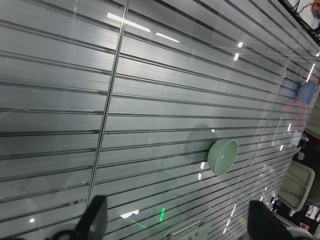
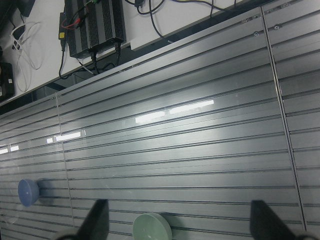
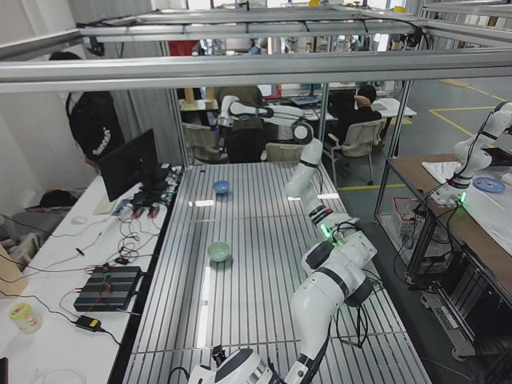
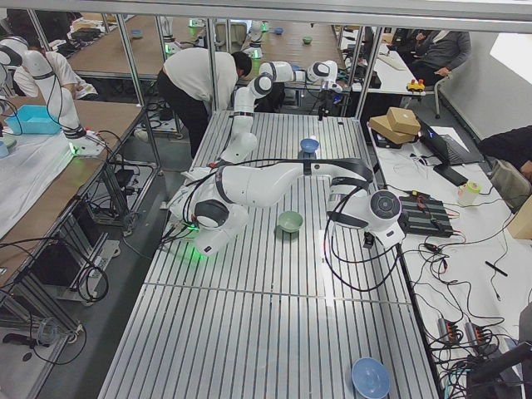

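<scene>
A green bowl (image 3: 219, 251) (image 4: 290, 221) (image 1: 223, 157) (image 2: 152, 227) sits near the middle of the slatted metal table (image 4: 258, 349). A blue bowl (image 3: 221, 186) (image 4: 308, 145) (image 1: 306, 92) (image 2: 28, 192) stands along the table from it, and another blue bowl (image 4: 371, 378) lies at the near right in the camera right view. Both arms reach over the table from the same long side. My left gripper and right gripper are raised above the table, their fingers wide apart and empty in the wrist views.
A white side desk (image 3: 72, 336) with a monitor, black power units (image 3: 107, 288) and cables runs along the table edge. Aluminium frame posts and beams surround the table. Much of the slatted surface around the bowls is clear.
</scene>
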